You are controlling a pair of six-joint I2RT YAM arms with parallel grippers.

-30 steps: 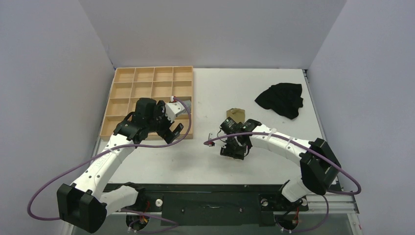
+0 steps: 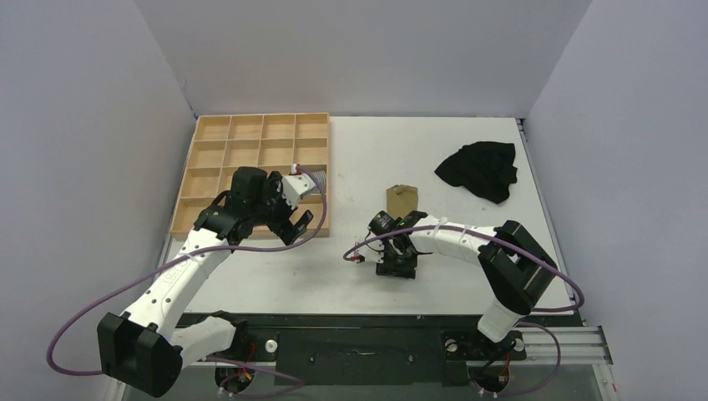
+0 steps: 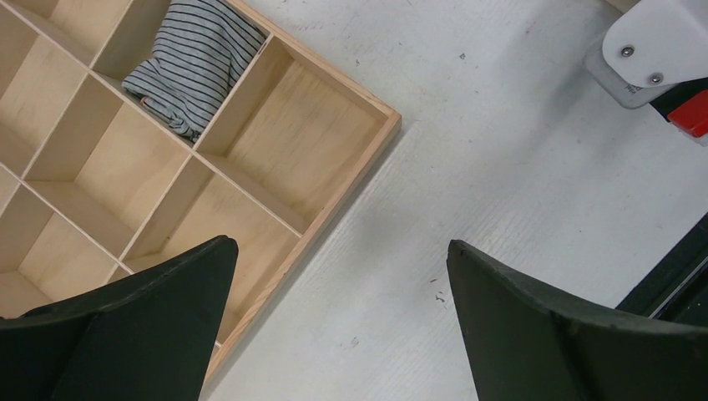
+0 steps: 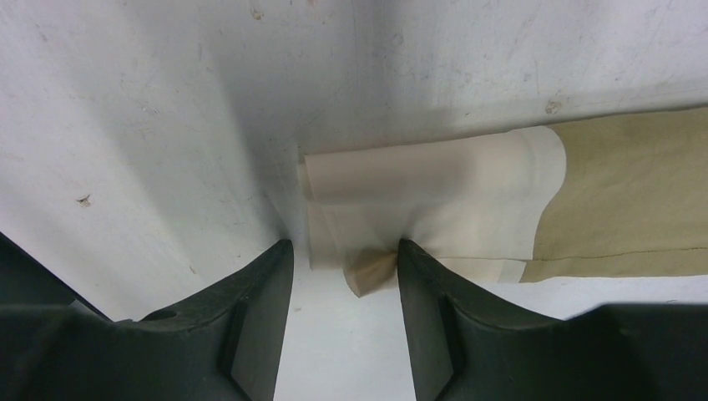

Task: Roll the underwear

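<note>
A khaki underwear piece lies flat on the white table, mostly under my right arm in the top view. In the right wrist view its pale end has a small turned corner, with my open right gripper low over it, one fingertip at the cloth. My left gripper hangs open over the right edge of the wooden grid tray, with nothing between its fingers.
The wooden tray stands at the left, one compartment holding striped cloth. A dark cloth lies at the back right. The back middle of the table is clear.
My right gripper has moved slightly toward the front of the table, and its arm has shifted. The left arm looks unchanged.
</note>
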